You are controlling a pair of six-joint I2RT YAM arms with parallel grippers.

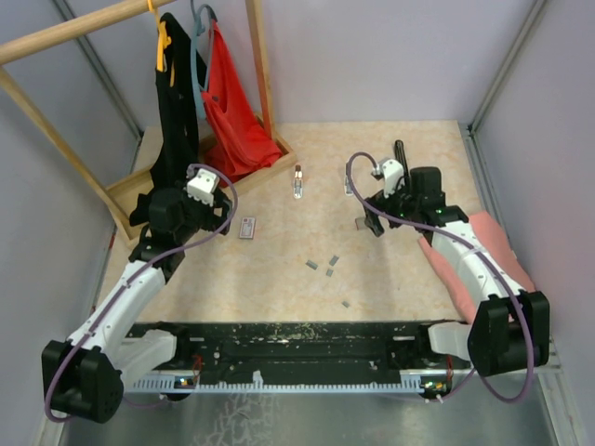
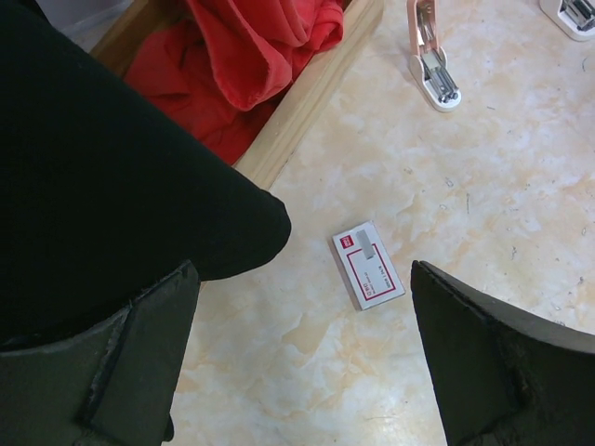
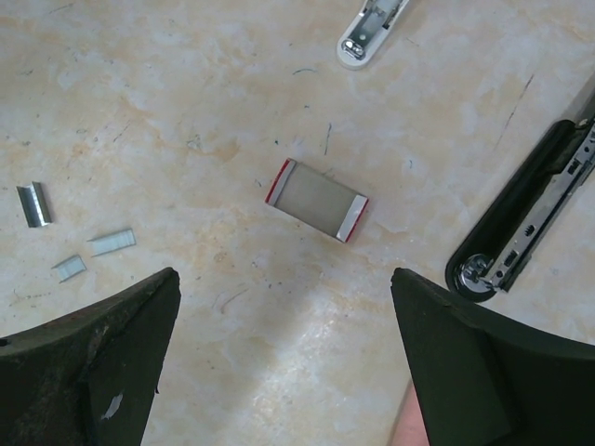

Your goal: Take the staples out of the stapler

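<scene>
A pink-and-white stapler [image 2: 434, 74] stands at the back middle. A white stapler [image 3: 372, 30] lies right of it. A long black stapler [image 3: 521, 209] lies at the right. A staple box [image 2: 368, 265] sits at the left-middle, a grey box with red edges [image 3: 317, 200] at the right, and several loose staple strips [image 3: 112, 242] on the table. My left gripper [image 1: 218, 216] is open above the table by the clothes, left of the staple box. My right gripper [image 1: 373, 216] is open above the table near the grey box, with nothing between its fingers.
A wooden rack [image 1: 58, 126] with hanging black and red clothes fills the back left. A pink cushion [image 1: 493, 246] lies at the right edge. The front middle of the table [image 1: 260, 279] is mostly clear.
</scene>
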